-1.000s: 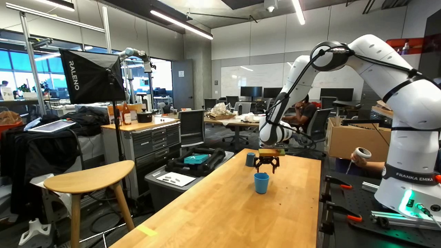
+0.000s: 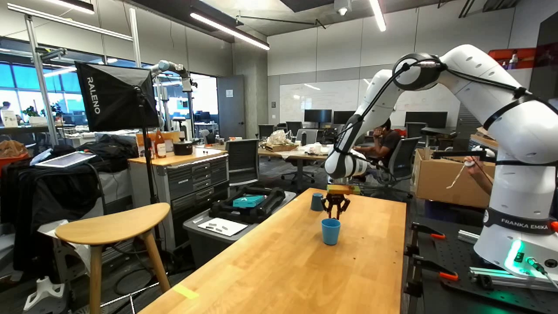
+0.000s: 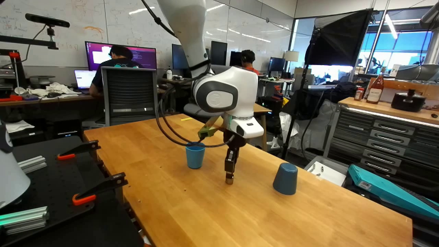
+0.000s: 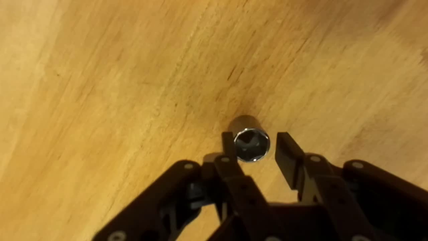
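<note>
A small shiny metal socket (image 4: 251, 145) is between the fingertips in the wrist view, its hollow end facing the camera. My gripper is partly open around it: the left finger (image 4: 229, 145) overlaps the socket's edge, while a gap shows before the right finger (image 4: 285, 150). Whether the left finger touches the metal I cannot tell. In exterior view 2 the gripper (image 3: 229, 181) points straight down, low over the table, between two cups. One light blue cup (image 3: 195, 157) is upright; a darker blue cup (image 3: 285, 178) stands upside down.
Bare wood covers most of the table (image 3: 230, 218). From exterior view 1, the upright cup (image 2: 330, 232) partly blocks sight of the fingertips. Clamps (image 3: 98, 189) line the table edge by the robot's base.
My gripper's fingers have drawn closer together, and the hand has shifted slightly. Both cups stand where they were. The person's hand by the base has moved.
</note>
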